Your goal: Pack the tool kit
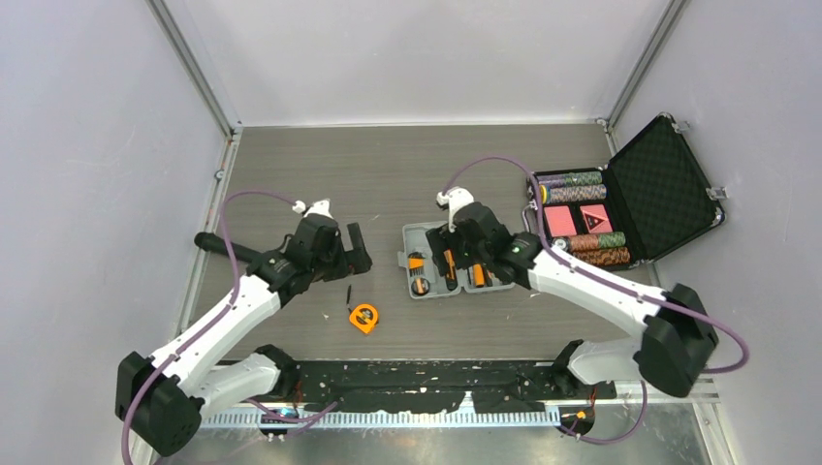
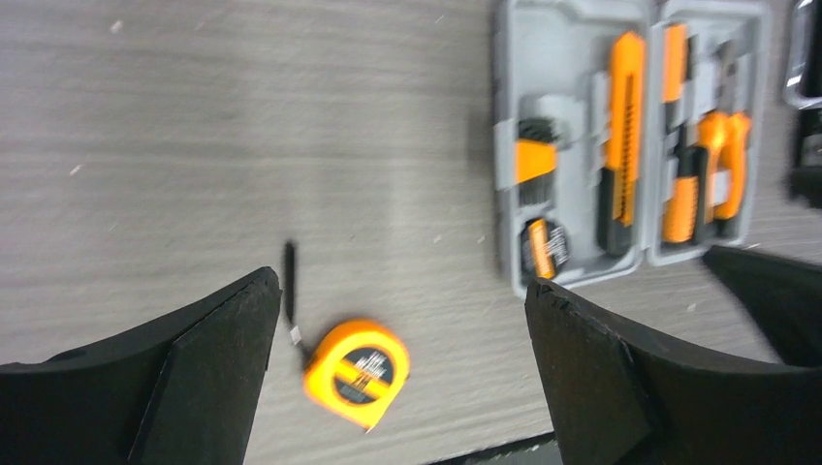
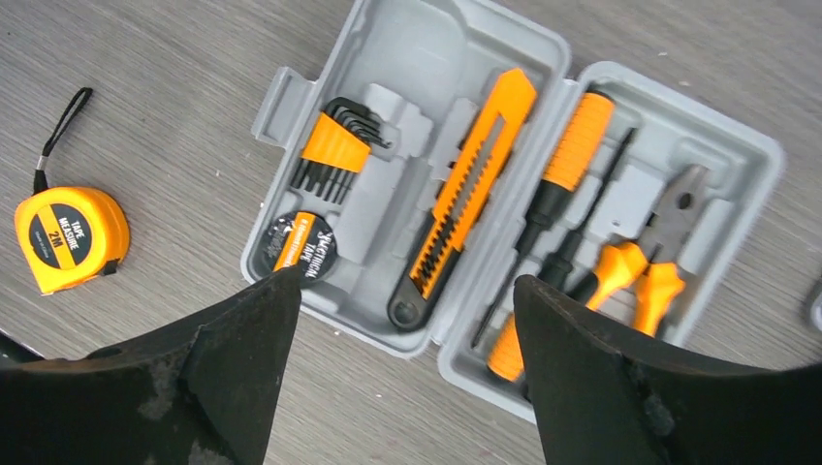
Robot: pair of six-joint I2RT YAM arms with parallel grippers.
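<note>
The grey tool case [image 1: 417,235] lies open at the centre, holding a hex key set [image 3: 332,155], electrical tape [image 3: 300,244], utility knife [image 3: 463,194], screwdrivers [image 3: 575,145] and pliers [image 3: 657,281]. A yellow tape measure [image 1: 363,317] with black strap lies outside, left of the case. My left gripper [image 1: 351,254] stands open, left of the case above the table, nothing between its fingers. My right gripper [image 1: 448,254] is open over the case, nothing between its fingers.
An open black case [image 1: 664,194] with chips and card boxes stands at the right. The back and left of the table are mostly clear.
</note>
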